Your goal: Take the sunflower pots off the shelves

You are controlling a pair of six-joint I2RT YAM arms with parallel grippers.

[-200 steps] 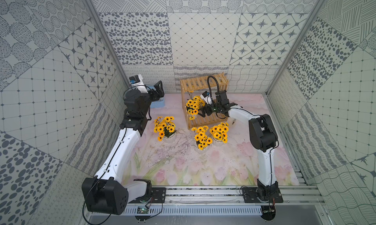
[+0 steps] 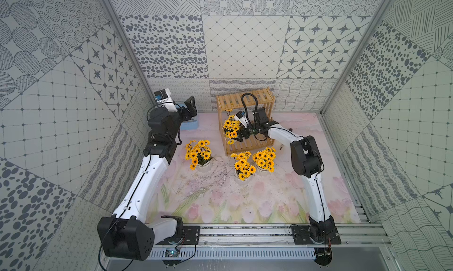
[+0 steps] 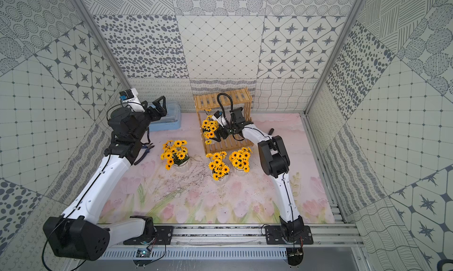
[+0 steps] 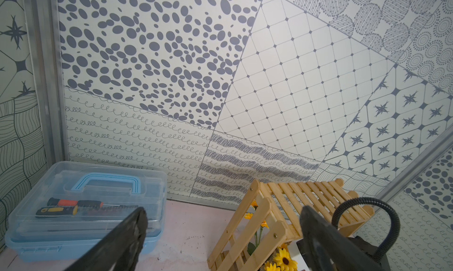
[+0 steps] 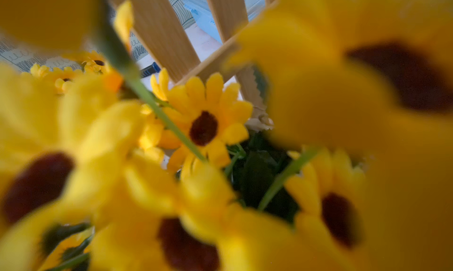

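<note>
A sunflower pot (image 2: 231,127) stands in the left part of the wooden shelf (image 2: 243,96); my right gripper (image 2: 241,134) is among its flowers, which fill the right wrist view and hide the fingers there. Three other sunflower pots are on the table: one at left (image 2: 198,153), one at front centre (image 2: 243,167), one to its right (image 2: 264,158). My left gripper (image 2: 188,106) is raised at the back left above the plastic case, its two blurred fingers apart with nothing seen between them.
A blue translucent case (image 4: 85,228) with screwdrivers sits at the back left. The front middle and far right of the table have bare room. A small dark object lies right of the shelf.
My right gripper and arm have moved left, further into the flowers on the shelf, which shift slightly left. The left arm has barely moved.
</note>
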